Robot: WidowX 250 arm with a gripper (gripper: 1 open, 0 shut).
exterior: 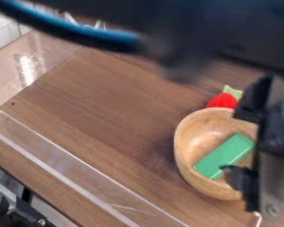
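Note:
A wooden bowl [194,140] sits at the right with a green block [223,156] lying inside it. Just behind the bowl is a red object with a pale green top [222,100], likely a strawberry toy. My gripper [258,151] is open at the right edge, over the bowl's right part, which it partly hides. The dark arm fills the top of the view, blurred, with a blue cable across it.
The wooden board [97,115] is clear to the left of the bowl. Clear plastic edging [79,177] runs along the near left side, with a white tiled wall at the far upper left.

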